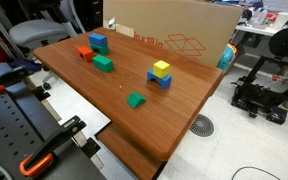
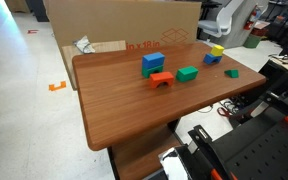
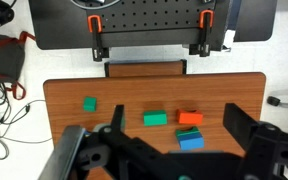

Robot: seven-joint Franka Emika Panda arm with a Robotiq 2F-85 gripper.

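Note:
My gripper shows in the wrist view, its dark fingers wide apart and nothing held between them. Below it, on the wooden table [image 1: 169,120], lie toy blocks. A yellow block [image 1: 161,69] rests on a blue bridge-shaped block [image 1: 159,82]. Nearer the front is a small green piece [image 1: 136,100], apart from the others. Toward the far left are a green block [image 1: 103,63], a red bridge-shaped block [image 2: 161,80] and a blue block [image 2: 153,61] stacked on green [image 2: 147,72]. The yellow block cannot be seen in the wrist view.
A cardboard panel [image 1: 179,30] stands along the table's back edge. Opposite it is a black platform [image 3: 149,35] with orange-marked brackets, separated from the table by a gap. Much of the wooden surface is bare.

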